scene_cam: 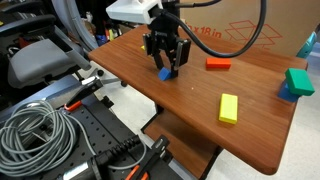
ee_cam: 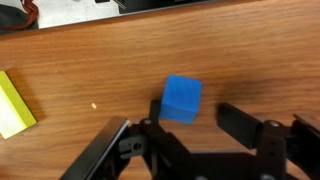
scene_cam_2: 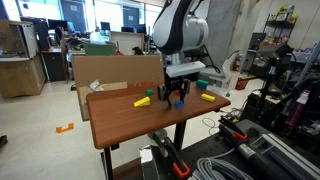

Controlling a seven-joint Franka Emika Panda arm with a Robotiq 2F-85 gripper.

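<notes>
A small blue block [ee_cam: 181, 98] lies on the wooden table, between the spread fingers of my gripper in the wrist view. The left finger [ee_cam: 147, 130] comes close to the block's lower left side, while bare wood shows between the block and the right finger. From the first exterior view, my gripper [scene_cam: 167, 68] stands right over the blue block [scene_cam: 164, 74], partly covering it. The fingers are part open, and I cannot tell whether either finger touches the block.
A yellow block [scene_cam: 228, 107] and a red block [scene_cam: 217, 63] lie apart on the table. To the right, a green block [scene_cam: 298, 80] sits above another blue block [scene_cam: 289, 93]. The table's front edge is near the gripper; open wood lies toward the right.
</notes>
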